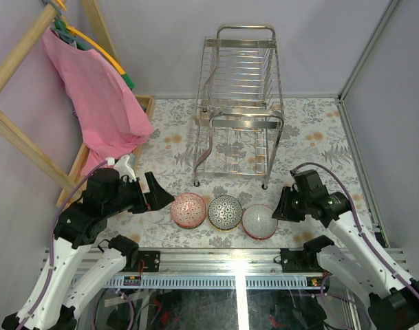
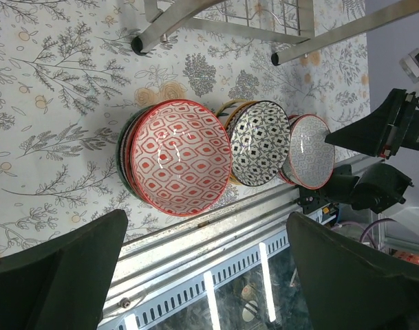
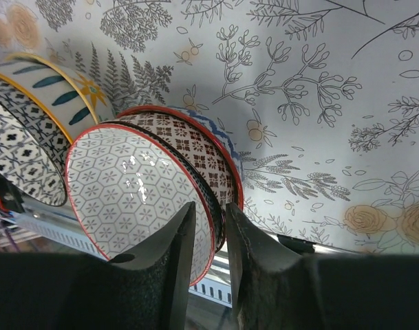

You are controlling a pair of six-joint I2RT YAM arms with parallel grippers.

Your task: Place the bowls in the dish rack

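Observation:
Three short stacks of patterned bowls line the front of the table: red-patterned [image 1: 188, 210], black-and-white [image 1: 224, 212] and white red-rimmed [image 1: 259, 221]. My left gripper [image 1: 158, 192] hangs open just left of the red stack, empty. My right gripper [image 1: 283, 205] is at the right edge of the white stack; in the right wrist view its fingertips [image 3: 188, 213] straddle the rim of the top white bowl [image 3: 133, 185], part open; whether they grip it I cannot tell. The metal dish rack [image 1: 240, 124] stands behind the bowls.
A wooden stand [image 1: 16, 137] with a pink cloth [image 1: 106, 110] fills the back left. Free tabletop lies on either side of the rack. A metal rail [image 1: 195, 256] runs along the front edge.

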